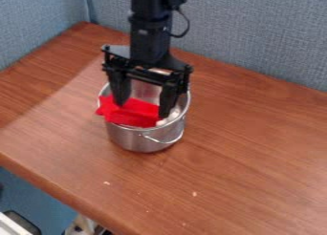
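A steel pot (144,138) with a wire handle sits on the wooden table. A red object (128,111) lies inside it, toward the left. My black gripper (144,100) is down over the pot, its two fingers spread apart on either side of the pot's interior, open. Whether the fingertips touch the red object cannot be told; the gripper hides part of the pot's inside.
The wooden table (250,162) is clear to the right and left of the pot. Grey padded walls (255,38) stand behind it. The table's front left edge drops away to a blue floor.
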